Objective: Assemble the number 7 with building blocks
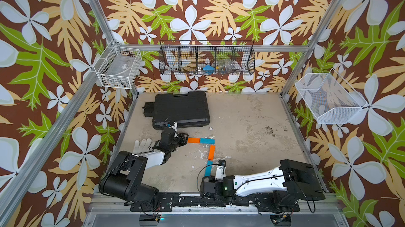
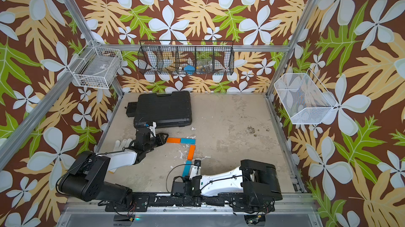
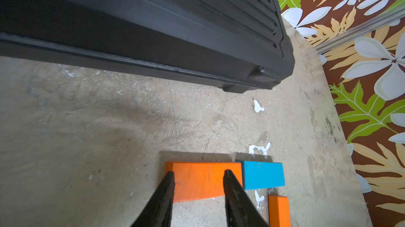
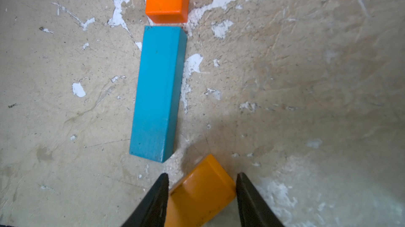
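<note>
An orange block [image 1: 192,140] and a blue block [image 1: 206,141] form a horizontal row. Below its right end run an orange block [image 1: 211,152] and a blue block [image 4: 154,92], roughly in line toward the front. A loose orange block [image 4: 200,189] lies angled beyond that blue one. My right gripper stands over this angled block, fingers apart on either side; contact is unclear. My left gripper is open above the left orange block of the row, with its fingertips apart.
A black case [image 1: 180,108] lies behind the row, and a white glove [image 1: 141,146] at the left. Wire baskets [image 1: 118,66] hang on the frame. The right half of the floor [image 1: 257,130] is clear.
</note>
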